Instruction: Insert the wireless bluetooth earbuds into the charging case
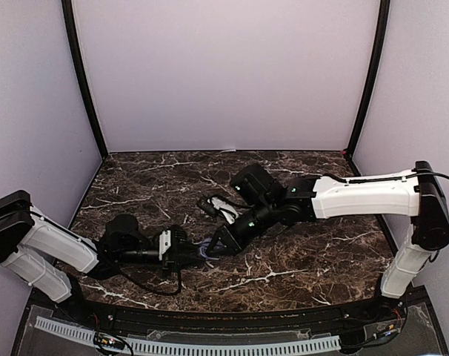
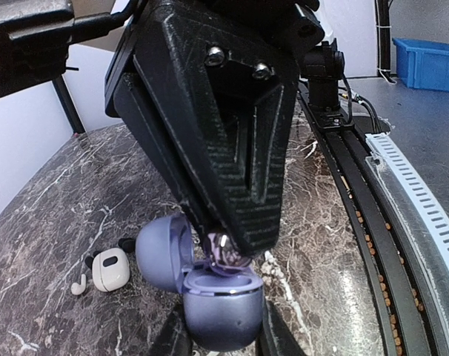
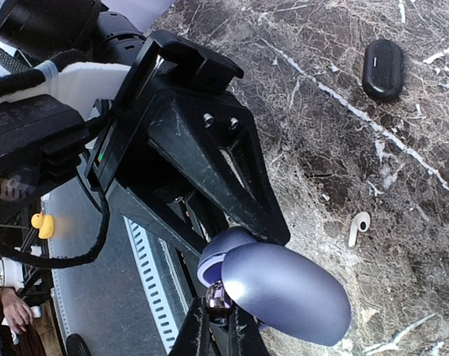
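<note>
Held by its base, the purple charging case [image 2: 223, 315] has its lid [image 2: 158, 256] open in the left wrist view. My left gripper [image 1: 198, 255] is shut on this case, above the table. From the other side comes my right gripper [image 1: 218, 248], shut on a shiny purple earbud [image 3: 218, 297]. In the left wrist view the earbud [image 2: 227, 252] is at the mouth of the case base, its lower part hidden by the rim. I cannot tell whether it is seated in a slot. The lid hides much of the opening in the right wrist view.
On the marble table lie a white case [image 2: 110, 270], a loose white earbud [image 3: 359, 228] and a black case [image 3: 383, 70]. A slotted rail [image 1: 187, 346] runs along the front. Much of the back of the table is clear.
</note>
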